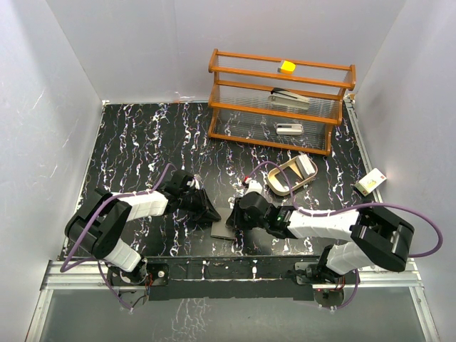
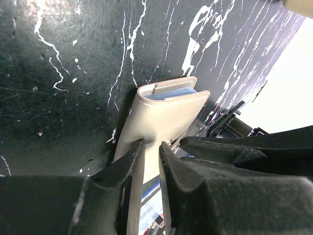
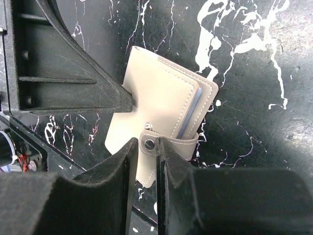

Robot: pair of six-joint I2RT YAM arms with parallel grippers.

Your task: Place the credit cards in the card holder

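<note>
A beige leather card holder [image 1: 222, 229] [image 2: 130, 128] [image 3: 131, 103] lies on the dark marble table at the front middle, between my grippers. Its strap with a snap is at the lower end in the right wrist view, and blue inner sleeves show along its edge. My left gripper [image 1: 212, 216] is shut on the card holder, pressing on one side. My right gripper [image 1: 235, 219] is at the strap and snap, its fingertips close together; whether anything is between them is unclear. No loose cards are clearly visible.
Behind stands a wooden rack [image 1: 271, 107] with staplers and a yellow item. A cream tray [image 1: 280, 187] with a grey item sits behind my right arm. A small box [image 1: 370, 181] lies at the right edge. The back left of the table is clear.
</note>
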